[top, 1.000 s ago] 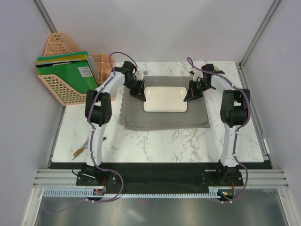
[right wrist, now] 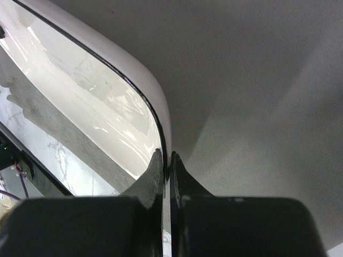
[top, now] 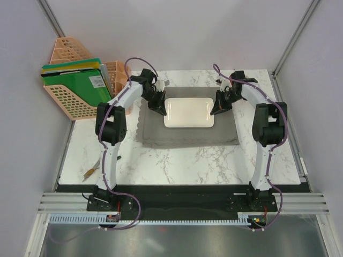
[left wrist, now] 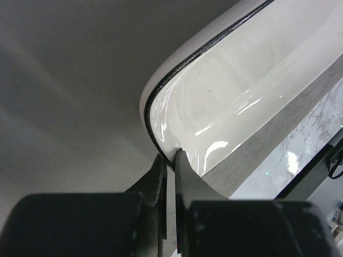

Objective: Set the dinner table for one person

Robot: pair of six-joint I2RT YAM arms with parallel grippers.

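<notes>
A white rectangular plate [top: 188,112] with rounded corners lies level over the grey placemat [top: 187,137] in the middle of the table. At its left end, my left gripper [top: 164,113] is shut on the dark-edged rim, which passes between the fingertips in the left wrist view [left wrist: 172,160]. On the opposite end my right gripper [top: 213,113] is closed with the thin rim pinched between its fingers, as the right wrist view shows along the plate edge [right wrist: 153,110]. Whether the plate touches the mat cannot be told.
An orange basket [top: 75,103] with green and yellow folders [top: 75,84] stands at the back left. Cutlery, including a piece with a brownish handle [top: 88,173], lies at the front left beyond the left arm. The front marble tabletop [top: 182,165] is otherwise clear.
Both grippers and the plate are a touch further right than a second ago. The plate stays between the two grippers throughout.
</notes>
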